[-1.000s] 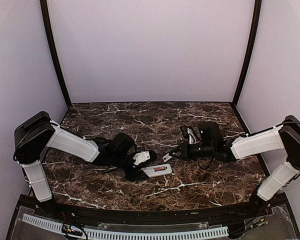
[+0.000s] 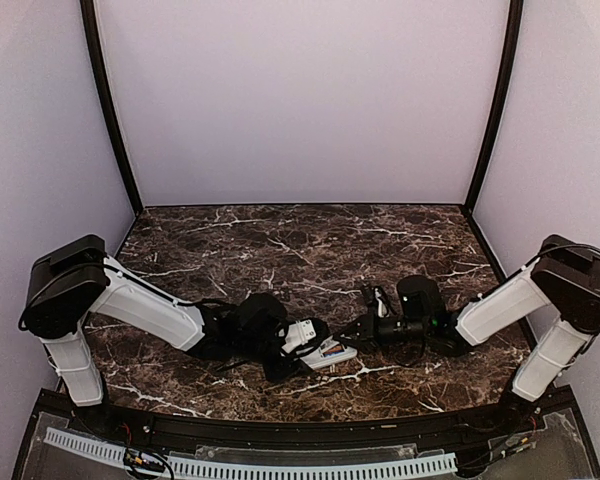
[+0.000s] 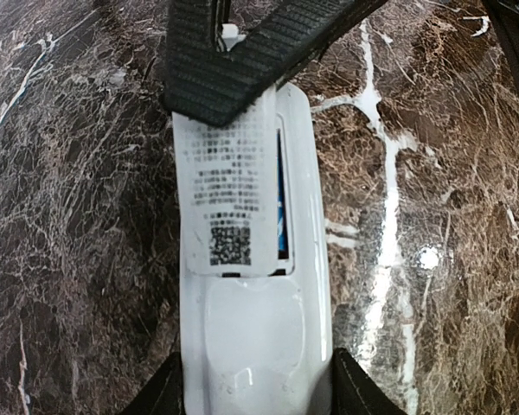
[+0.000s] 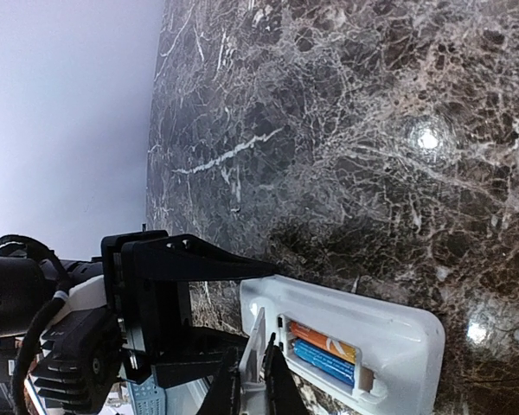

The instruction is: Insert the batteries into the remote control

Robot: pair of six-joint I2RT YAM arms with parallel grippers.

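Observation:
The white remote (image 3: pixel 255 328) lies on the marble surface, its near end between the fingers of my left gripper, which touch both sides; a firm hold is unclear. An orange battery (image 4: pixel 320 339) and a blue battery (image 4: pixel 322 359) sit in the compartment in the right wrist view. My right gripper is shut on the thin white battery cover (image 3: pixel 225 190), which it holds over the compartment; in the left wrist view the cover, with printed label, hides most of the batteries.
The marble table (image 2: pixel 310 240) is bare behind both arms. Pale walls stand at the back and sides, and the table's front edge is close below the remote.
The remote and left gripper have shifted toward the front and right. My right gripper has come down and forward with the cover, now over the remote's compartment.

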